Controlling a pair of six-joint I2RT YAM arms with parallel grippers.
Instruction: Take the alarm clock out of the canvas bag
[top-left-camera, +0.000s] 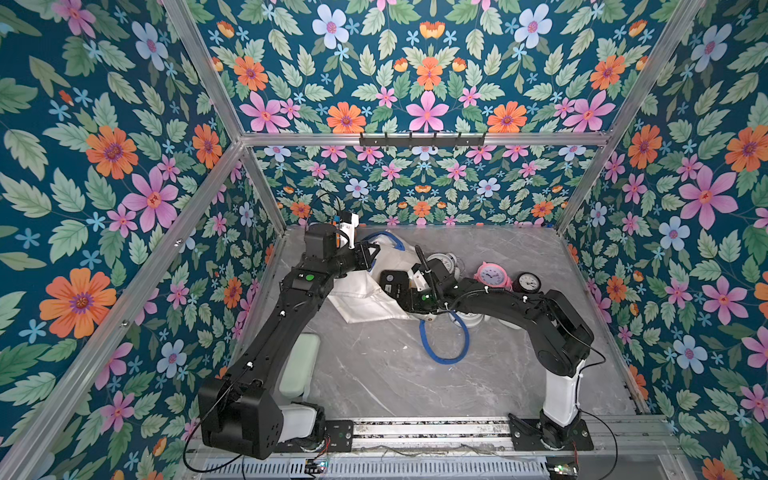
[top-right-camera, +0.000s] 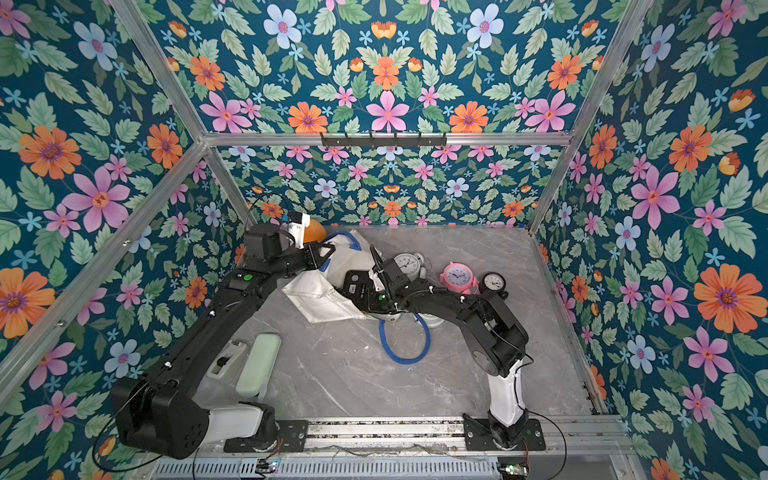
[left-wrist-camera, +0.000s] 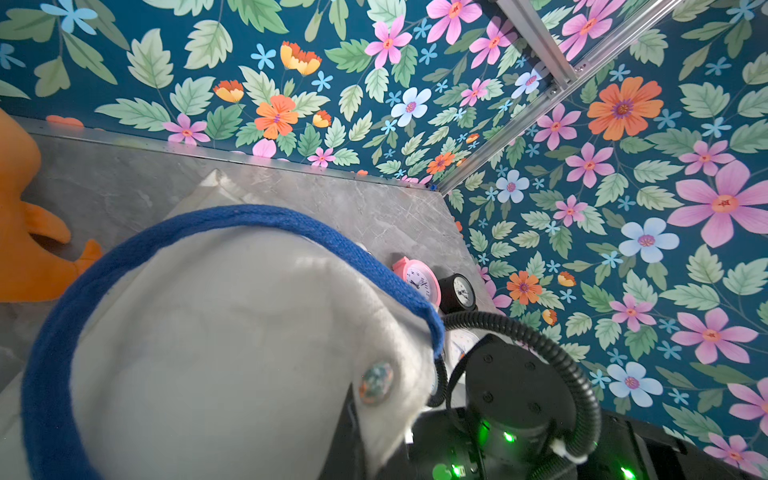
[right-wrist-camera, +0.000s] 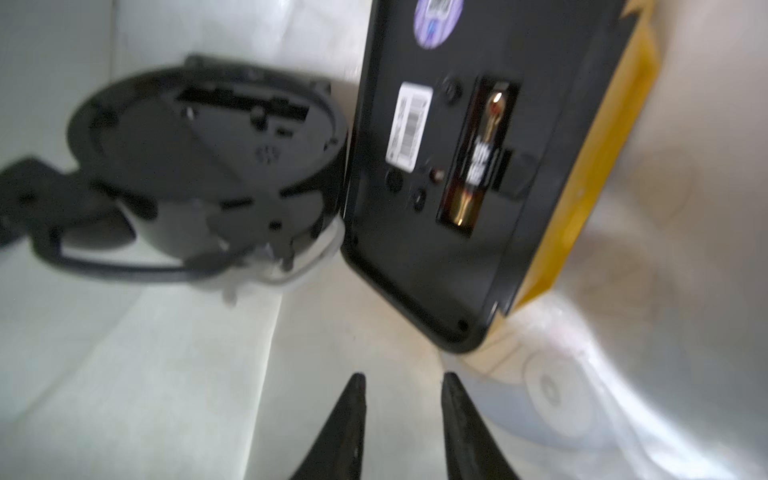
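Note:
The white canvas bag (top-left-camera: 352, 304) lies at the back left, its mouth edge and blue handle (left-wrist-camera: 264, 214) raised. My left gripper (top-left-camera: 369, 255) is shut on the cloth near a snap button (left-wrist-camera: 376, 383); most of its fingers are hidden by fabric. Inside the bag, the right wrist view shows a black-backed clock with a yellow side (right-wrist-camera: 480, 160), its battery exposed. To its left lies a round black alarm clock (right-wrist-camera: 216, 160). My right gripper is open in front of both, with nothing between its fingertips.
A white clock (top-right-camera: 408, 265), a pink clock (top-left-camera: 493, 276) and a small black clock (top-left-camera: 528, 282) stand right of the bag. An orange toy (left-wrist-camera: 32, 216) is behind the left arm, a green case (top-left-camera: 301, 366) near its base. The front middle is free.

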